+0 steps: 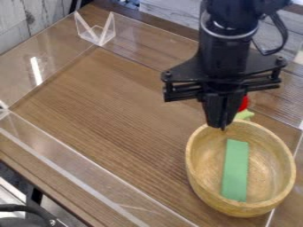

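My black gripper (222, 119) hangs over the wooden tabletop at upper right, its tip just above the back rim of a tan bowl (270, 168). It looks shut, with nothing visible between its fingers. In the bowl lies a green rectangular block (235, 169). A red object (244, 103) with a light green part lies behind the gripper, partly hidden by it.
A clear plastic V-shaped piece (97, 31) stands at the back left. The middle and left of the wooden tabletop (106, 115) are clear. Raised edges run along the table's left and back sides.
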